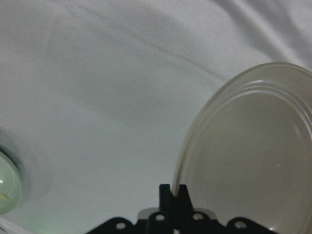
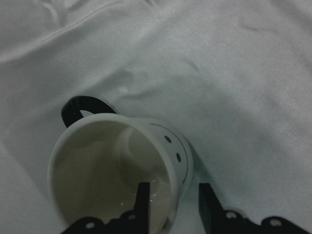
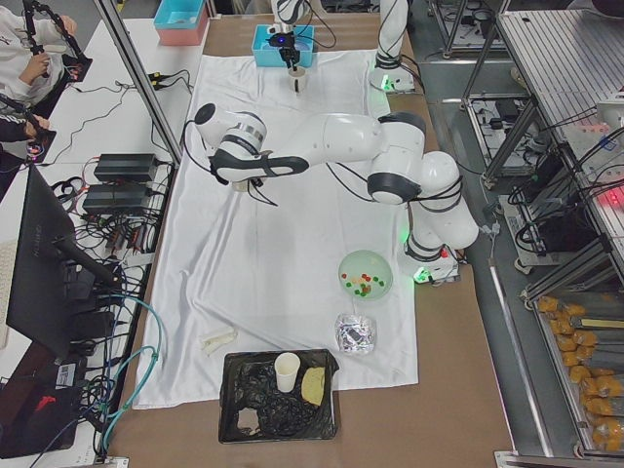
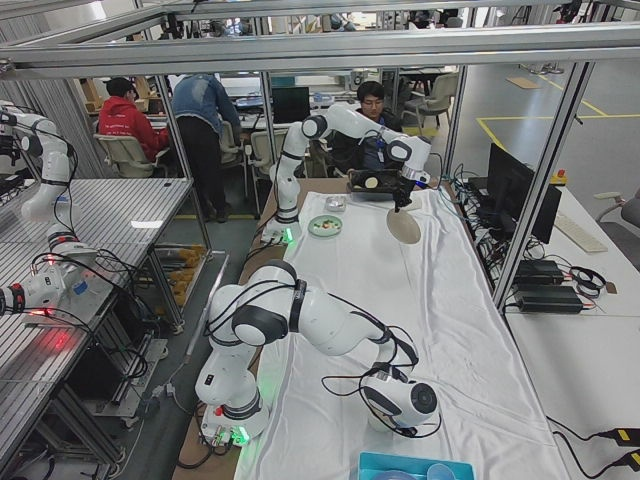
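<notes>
A beige oval plate (image 4: 404,226) hangs over the white cloth, my left gripper shut on its rim. In the camera left view that arm largely hides it. A white mug (image 2: 68,165) with dark dots and a black handle stands on the cloth at the far end of the camera left view. My right gripper is open round the mug's near wall, one finger over the inside and the other outside.
A green plate (image 3: 365,255) with small pieces and a foil item (image 3: 355,333) lie on the cloth. A black lined bin (image 3: 326,429) holds a cup and other items. A blue tub (image 3: 268,58) stands beside the mug.
</notes>
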